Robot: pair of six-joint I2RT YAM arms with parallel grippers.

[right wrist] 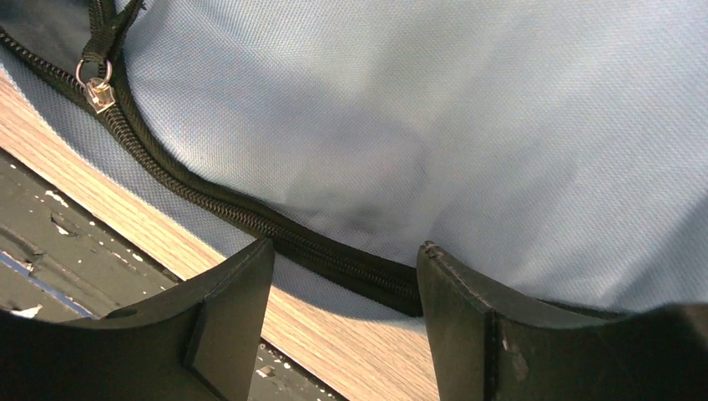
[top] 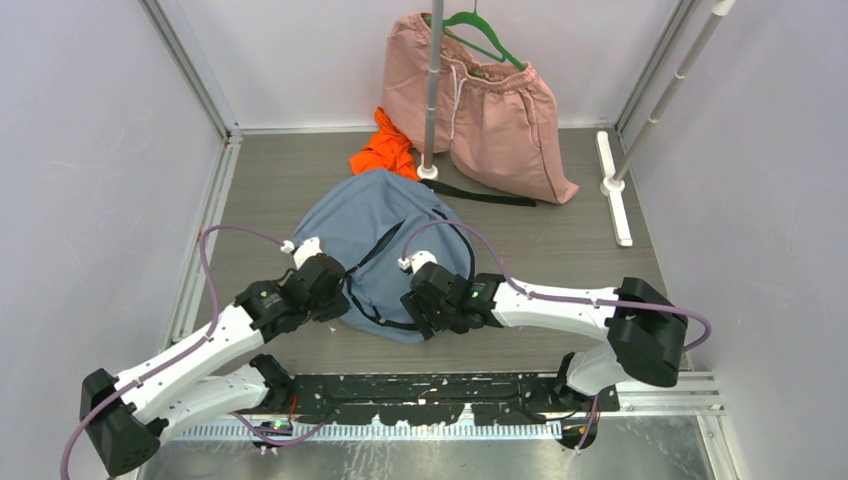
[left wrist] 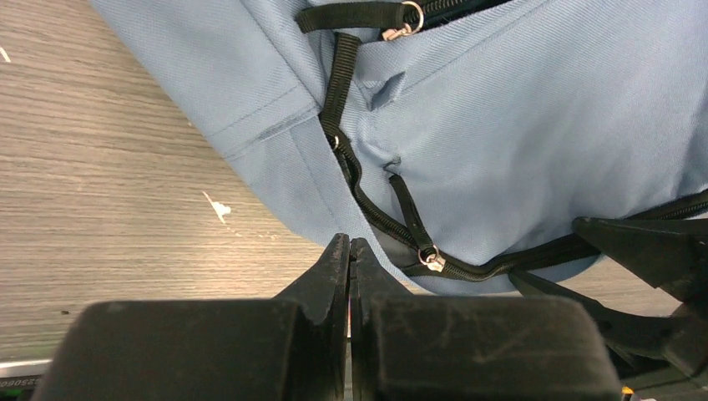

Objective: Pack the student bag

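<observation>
The blue-grey bag lies flat on the floor below both arms. Along its near edge runs a black zipper, whose metal slider with a black pull tab sits between the two grippers. My left gripper is shut over the bag's left edge, with nothing visible between its fingers and the slider to its right. Over the near edge, my right gripper is partly open, one finger on each side of a stretch of zipper and hem. Whether its fingers touch the cloth is unclear.
Pink drawstring shorts on a green hanger hang at the back wall. Orange cloth lies left of the white pole. A black strap crosses the floor behind. Floor on the right is clear.
</observation>
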